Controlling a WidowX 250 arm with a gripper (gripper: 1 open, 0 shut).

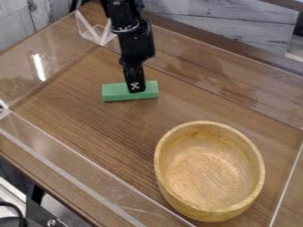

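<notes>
A flat green block (pixel 116 93) lies on the wooden table in the upper middle. My black gripper (pixel 135 83) reaches down from the top, its fingertips at the block's top right part. Whether the fingers stand apart or closed on the block is hard to tell at this size.
A large yellow round bowl (pixel 208 169) takes up the lower right of the table. The middle and left of the table are clear. A white wall is behind, with the table's edges at left and right.
</notes>
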